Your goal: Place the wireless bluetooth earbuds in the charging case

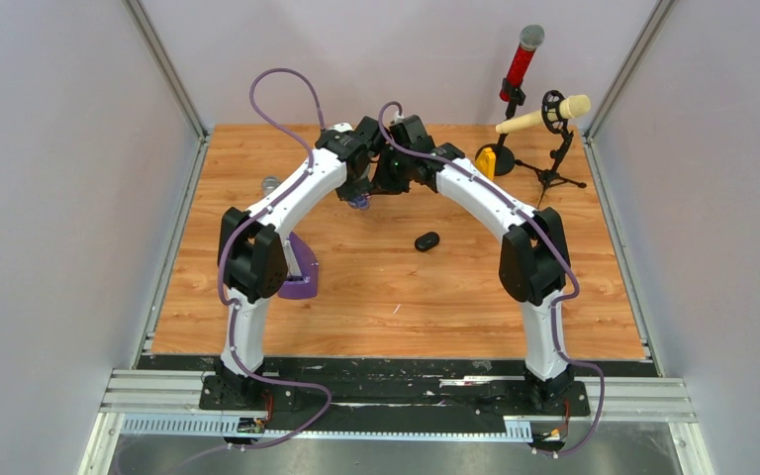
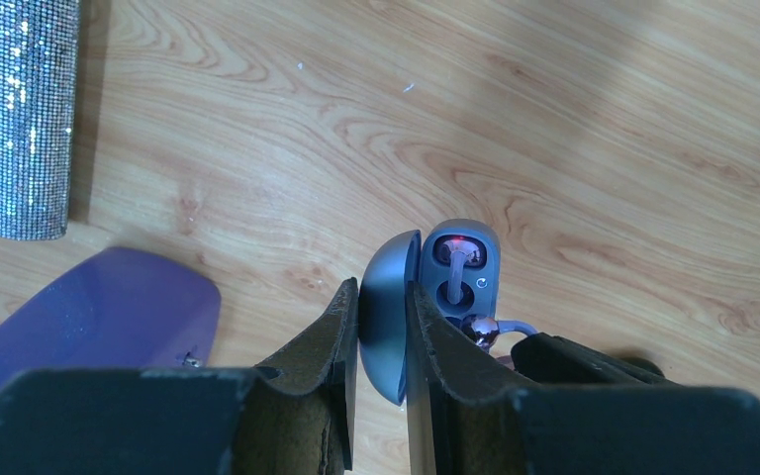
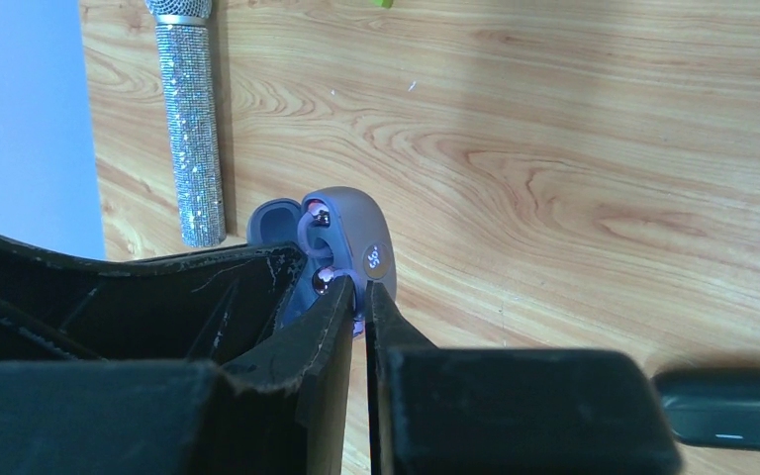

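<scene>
The blue charging case (image 2: pixel 489 259) stands open, with my left gripper shut on its lid (image 2: pixel 384 322). One earbud (image 2: pixel 457 263) sits in the case, its purple band spanning two wells beside a red light. The other earbud (image 2: pixel 479 331), glossy with a purple band, is at the case's lower end, by the tip of my right gripper. In the right wrist view, my right gripper is shut on this earbud (image 3: pixel 325 280), close against the case (image 3: pixel 364 223). Whether it sits in its wells is hidden.
A glittery microphone (image 3: pixel 190 129) lies on the table. A purple holder (image 1: pixel 303 267) is at left, a black oval object (image 1: pixel 427 241) nearer the middle. Microphones on stands (image 1: pixel 554 148) occupy the back right. The front of the table is mostly clear.
</scene>
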